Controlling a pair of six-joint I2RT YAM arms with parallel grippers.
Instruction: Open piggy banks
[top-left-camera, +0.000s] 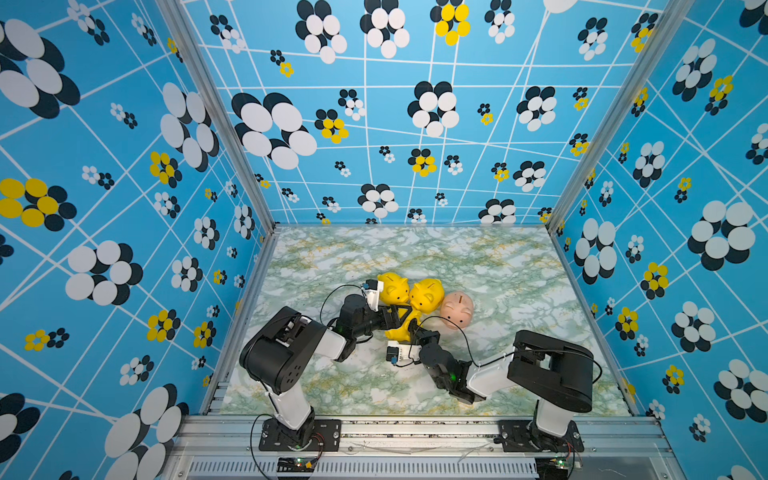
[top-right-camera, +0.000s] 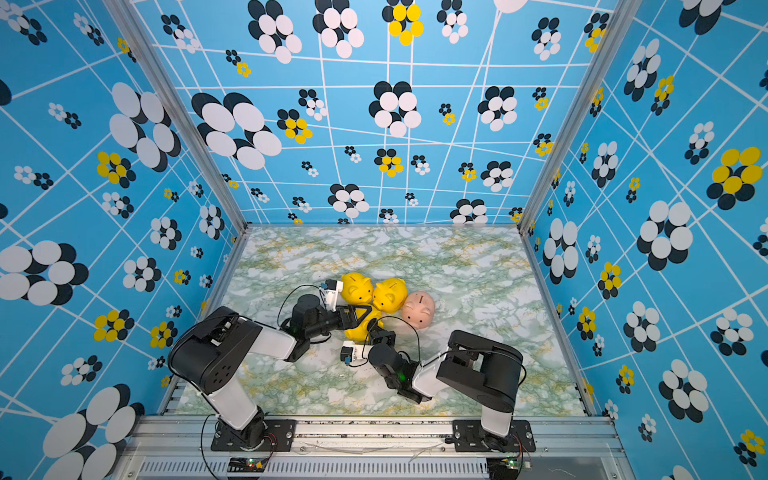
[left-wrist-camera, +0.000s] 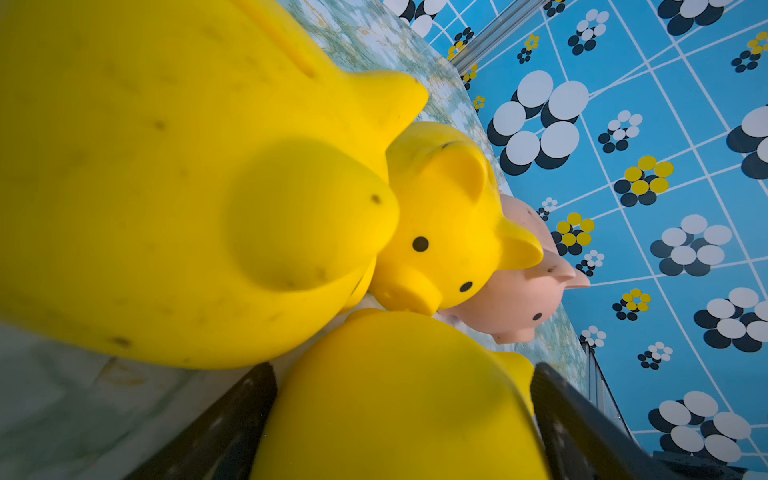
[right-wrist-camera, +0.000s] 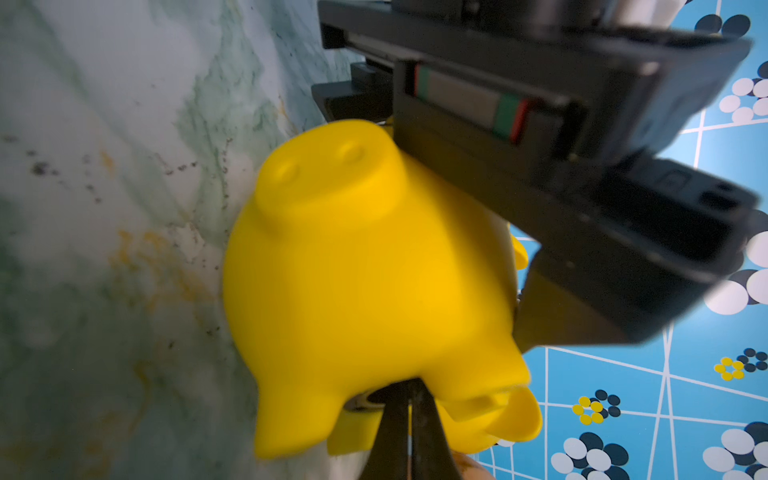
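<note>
A yellow piggy bank (right-wrist-camera: 368, 264) lies tipped on its side, snout and legs facing my right wrist camera. Around its body stand the fingers of my left gripper, open, one on either side; whether both touch it I cannot tell. My right gripper is shut, its tips at the pig's underside between the legs, with nothing visible between them. Dark round edging, apparently the belly plug (right-wrist-camera: 364, 400), shows partly behind those tips. Two other yellow piggy banks (top-left-camera: 393, 289) (top-left-camera: 427, 295) and a pink one (top-left-camera: 457, 309) stand upright just behind.
The marbled table (top-left-camera: 320, 256) is clear toward the back and at both sides. Both grippers are close together around the front pig, and the other pigs crowd its far side.
</note>
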